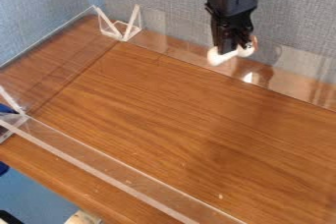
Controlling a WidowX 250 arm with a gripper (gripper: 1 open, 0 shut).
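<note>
My black gripper (231, 51) hangs from the top at the back of the wooden table (171, 130), near the clear rear barrier. Its black fingertips sit low beside the barrier, shut, with a white object at them.
Clear plastic walls edge the table, with white angled brackets (118, 28) at the back left corner and more at the left front. A blue object (6, 110) shows at the left edge. The tabletop is bare and open.
</note>
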